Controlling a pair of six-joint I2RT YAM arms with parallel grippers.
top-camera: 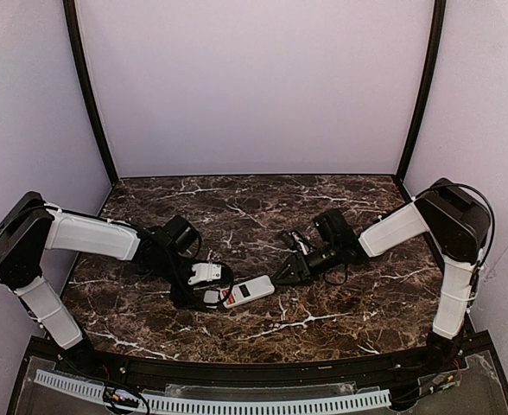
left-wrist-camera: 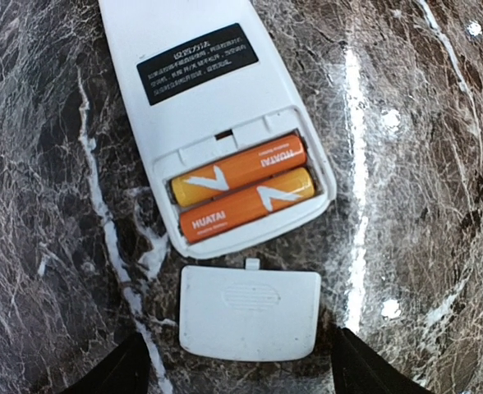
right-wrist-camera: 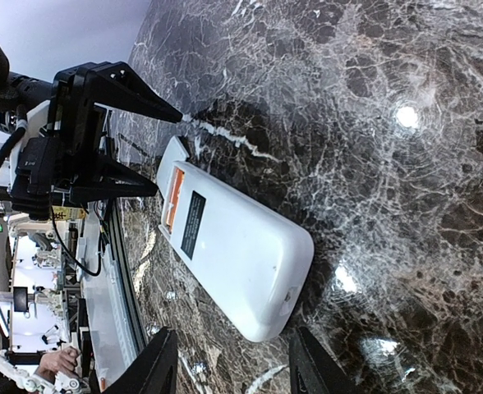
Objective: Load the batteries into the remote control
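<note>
The white remote point(top-camera: 256, 288) lies face down on the marble table, compartment uncovered. Two orange batteries point(left-wrist-camera: 237, 168) point(left-wrist-camera: 247, 204) sit side by side inside it. The white battery cover point(left-wrist-camera: 248, 312) lies apart, just beyond the compartment end. My left gripper is open over the cover, a fingertip either side of it, holding nothing. My right gripper is open near the remote's closed end point(right-wrist-camera: 278, 279), with nothing between its fingers.
Bare marble table point(top-camera: 245, 207) surrounds the remote, with most free room behind it and in front. White walls enclose the sides and back; a dark rail runs along the front edge.
</note>
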